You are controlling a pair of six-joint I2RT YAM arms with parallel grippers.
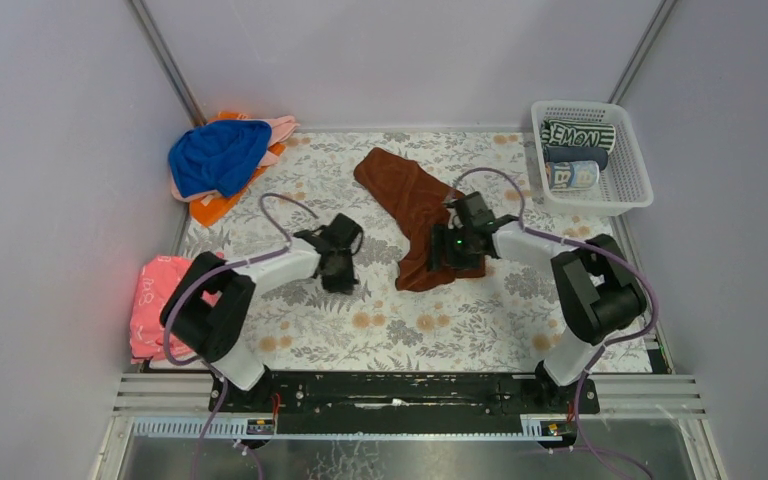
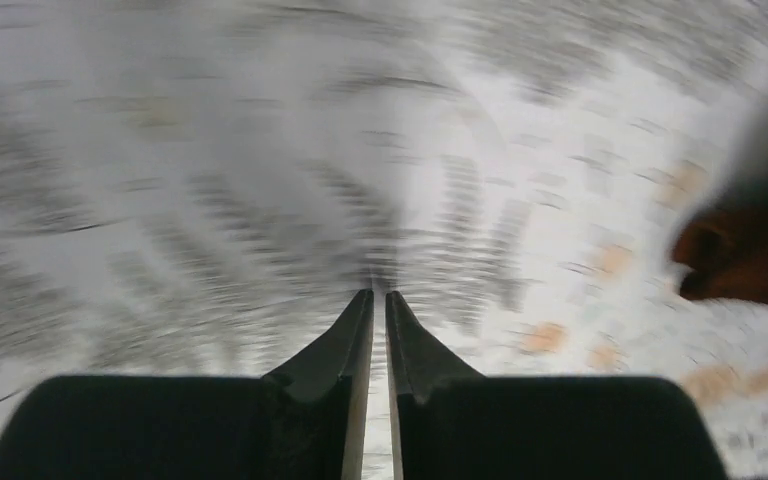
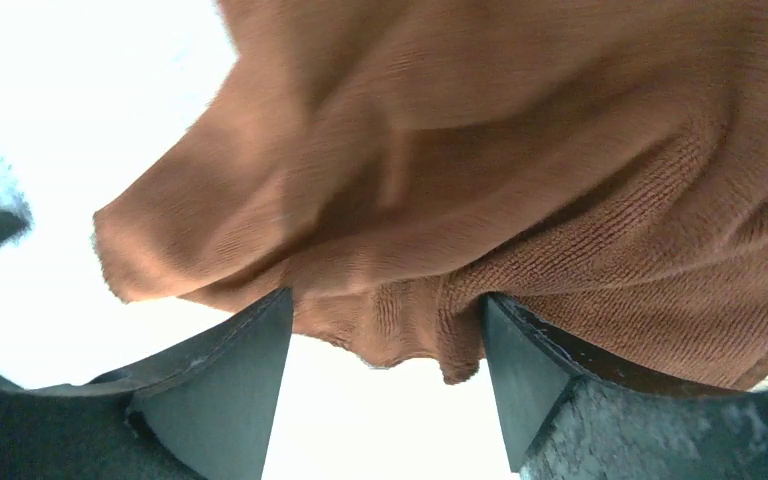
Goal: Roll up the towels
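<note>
A brown towel (image 1: 400, 185) lies rumpled across the middle of the table, running from back left to front right. My right gripper (image 1: 442, 247) is down over its front part. In the right wrist view the fingers of that gripper stand apart, with folds of the brown towel (image 3: 560, 240) just beyond and between the tips. Left of the towel, my left gripper (image 1: 339, 280) hovers over bare table. Its fingers (image 2: 358, 340) are shut, no cloth showing between them. A corner of the towel (image 2: 750, 255) shows at the right of the left wrist view.
A white basket (image 1: 640, 170) at the back right holds several rolled towels (image 1: 578, 135). Blue, orange and pink towels (image 1: 220, 155) are piled at the back left. A coral towel (image 1: 150, 310) lies at the left edge. The table's front middle is clear.
</note>
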